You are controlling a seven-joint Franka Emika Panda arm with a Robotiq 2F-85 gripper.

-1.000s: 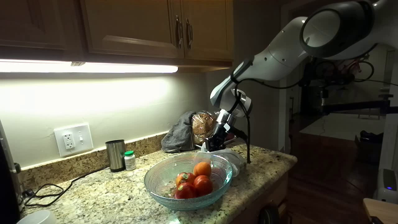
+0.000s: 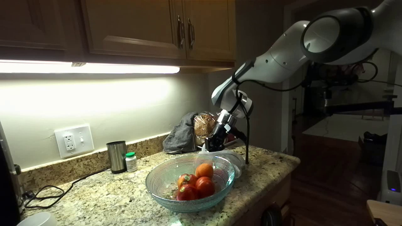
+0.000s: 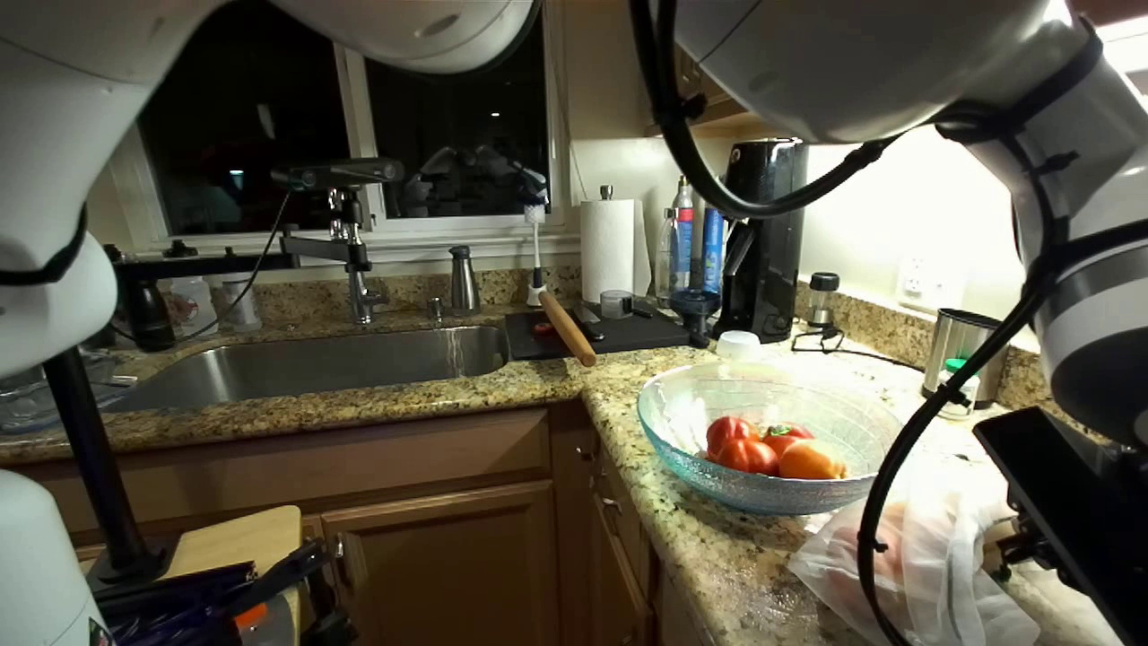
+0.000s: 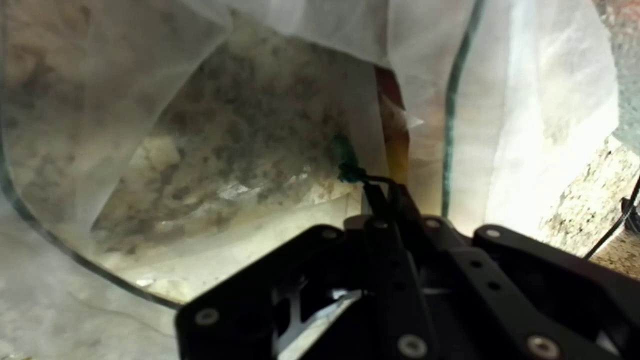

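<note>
A thin, whitish see-through bag (image 3: 915, 560) lies on the counter beside the glass bowl, with something pinkish showing faintly through it. In the wrist view the bag (image 4: 540, 90) spreads around my fingertips, its edge traced by a dark green cord (image 4: 457, 78). My gripper is shut at the bag, with a small dark green knotted bit of cord right at its tips. Exactly how much cloth or cord lies between the fingers is hard to see. In exterior view 1 the gripper (image 2: 207, 146) points down at the bag behind the bowl.
The glass bowl (image 2: 160, 194) holds several red and orange fruits (image 2: 204, 170). Behind stand a grey cloth (image 2: 181, 136), wrapped bread (image 2: 204, 126), a steel tumbler (image 2: 117, 156) and a green-capped bottle (image 2: 131, 162). Counter left of the bowl is mostly clear.
My arm and gripper have shifted slightly to the left in exterior view 1, and the bag's visible edge has moved a little with them. The bowl and fruits have stayed put.
</note>
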